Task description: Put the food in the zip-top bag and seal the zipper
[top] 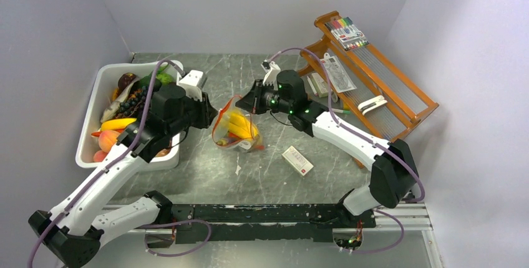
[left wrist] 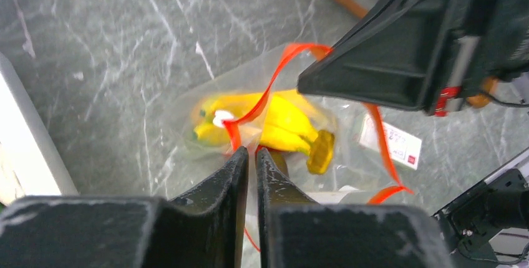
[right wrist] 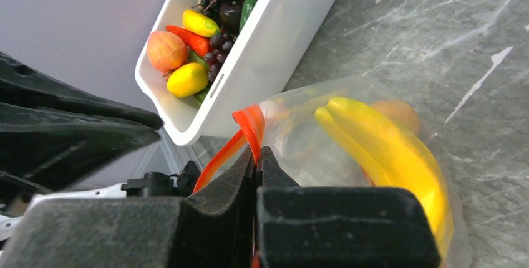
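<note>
The clear zip top bag [top: 220,134] with an orange-red rim stands on the counter, its mouth toward the left arm. Yellow bananas [left wrist: 284,121] and other food lie inside it. My right gripper is shut on the bag's orange rim [right wrist: 251,122], holding that side up. Just left of the mouth, my left gripper [top: 214,117] hovers with a narrow gap between its fingers. No food shows in that gap; the bag's mouth and contents appear beyond it.
A white bin [top: 89,121] of fruit and vegetables is at the left. A small white box [top: 297,160] lies right of the bag, and a wooden rack [top: 374,81] stands at the back right. The counter in front of the bag is clear.
</note>
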